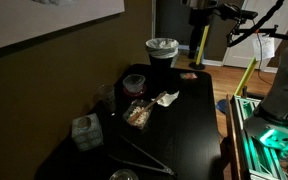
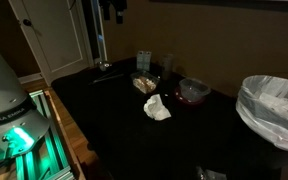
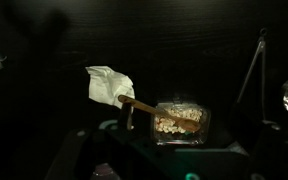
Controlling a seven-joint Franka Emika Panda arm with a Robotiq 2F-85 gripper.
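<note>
A clear container of pale chunks (image 3: 179,123) sits on the black table, with a brown stick-like utensil (image 3: 139,105) lying across it in the wrist view. Beside it is a crumpled white cloth or paper (image 3: 109,85). My gripper (image 2: 112,14) hangs high above the table, apart from everything on it. Its dark fingers look spread, with nothing visible between them. Tongs (image 1: 142,154) lie on the table near a shiny round dish (image 1: 124,174).
A red-based bowl with a clear top (image 2: 192,91) and a clear tall cup (image 1: 108,98) stand near the wall, as does a pale box (image 1: 86,132). A lined bin (image 2: 274,105) is beyond the table's end. The table's front half is mostly clear.
</note>
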